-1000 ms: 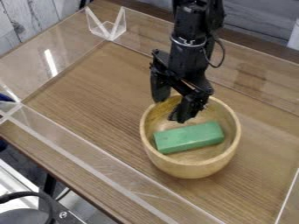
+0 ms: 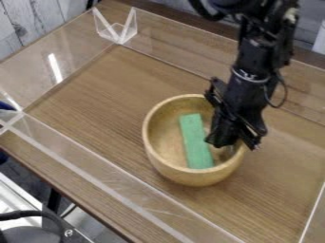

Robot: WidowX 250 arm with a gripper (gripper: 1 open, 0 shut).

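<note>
A round tan wooden bowl (image 2: pixel 169 152) sits on the wooden table, a green rectangular block (image 2: pixel 196 140) lying inside it, long side running front to back. The black gripper (image 2: pixel 226 133) reaches down over the bowl's back right rim, its tip low at the bowl's inside right. Its fingertips are dark and partly hidden, and whether anything is between them does not show; it looks shut.
The wooden table (image 2: pixel 102 95) is largely clear to the left and front right. Clear plastic pieces show at the back left and along the left edge. A black cable or object lies at the lower left corner.
The bowl has shifted slightly left, and the block in it has turned from crosswise to lengthwise since a second ago. The gripper has moved right.
</note>
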